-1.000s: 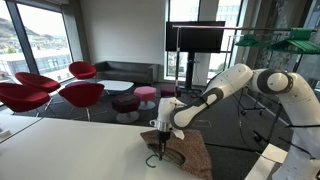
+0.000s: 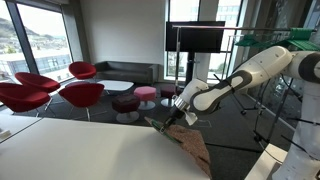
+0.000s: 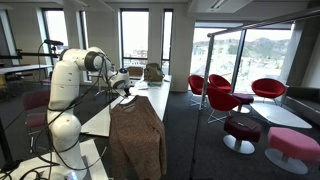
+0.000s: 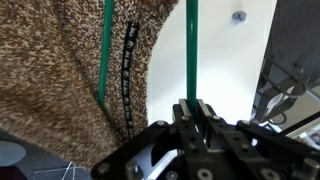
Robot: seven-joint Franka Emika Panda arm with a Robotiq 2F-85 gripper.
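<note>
A green hanger runs up between the gripper's fingertips in the wrist view. My gripper is shut on it. A second green bar of the hanger lies across a speckled brown garment, beside its dark neckband with a label. In exterior view 1 the gripper is above the white table, at the garment's collar end, with part of the hanger showing to its left. Exterior view 2 shows the garment hanging over the near table edge. How far the hanger reaches inside the cloth is hidden.
Much of the white table is bare to the left. Several green hangers hang on a rack at the upper right. Red chairs and stools stand beyond the table.
The gripper has risen and moved back and slightly right, lifting the hanger from near the table. The garment's collar end has shifted, and its neck opening no longer shows clearly in exterior view 1.
</note>
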